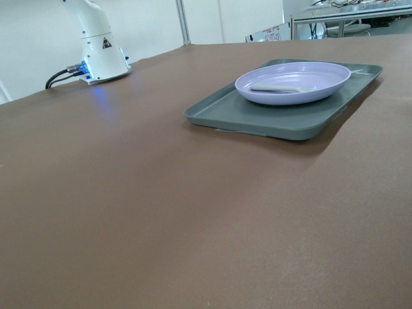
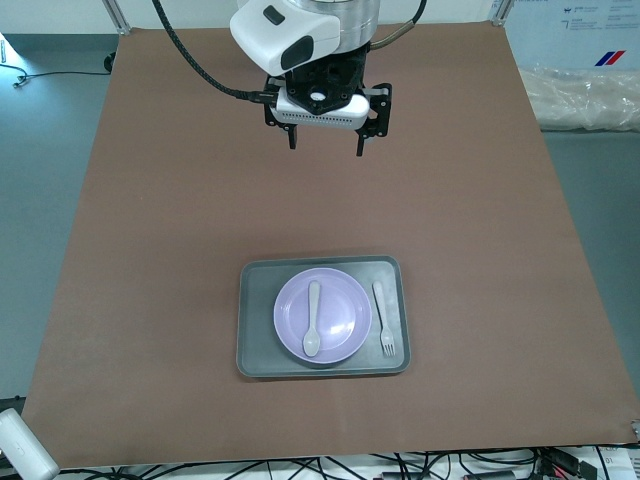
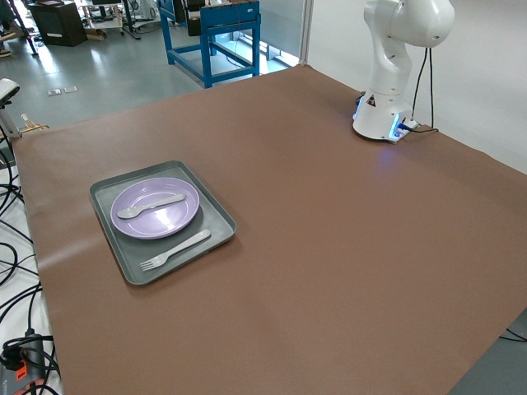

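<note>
A grey-green tray (image 2: 260, 320) lies on the brown table, carrying a lilac plate (image 2: 345, 320) with a white spoon (image 2: 312, 340) on it and a white fork (image 2: 382, 310) to the plate's right in the left camera view. The tray (image 1: 212, 116) and plate (image 1: 322, 80) show side-on in the top camera view, and the tray (image 3: 123, 255) again in the right view. My gripper (image 2: 325, 145) hangs high over the far part of the table, well behind the tray, open, with nothing visible between its two black fingers.
The table (image 2: 180, 250) is otherwise clear around the tray. My arm's base (image 3: 383, 115) stands at the far edge, with cables beside it. Many cables and a white cylinder (image 2: 25, 445) sit beyond the near edge.
</note>
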